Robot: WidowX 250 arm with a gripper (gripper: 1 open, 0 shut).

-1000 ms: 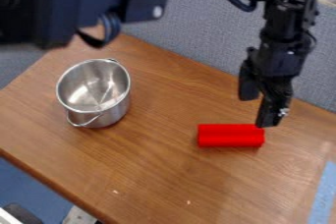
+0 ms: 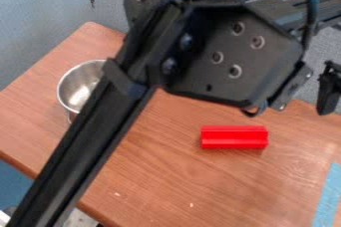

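Observation:
A red block (image 2: 234,138) lies on the wooden table (image 2: 160,171). A steel pot (image 2: 80,84) at the left is partly hidden behind a large black arm body that crosses the view from lower left to upper right. At the right edge, a dark part (image 2: 328,87) shows, possibly the gripper; its fingers cannot be made out.
A light blue strip (image 2: 326,196) lies at the lower right. Grey-blue walls stand behind the table. Bare wood surrounds the red block.
The dark gripper assembly has moved from above the red block toward the right edge. The block has not moved.

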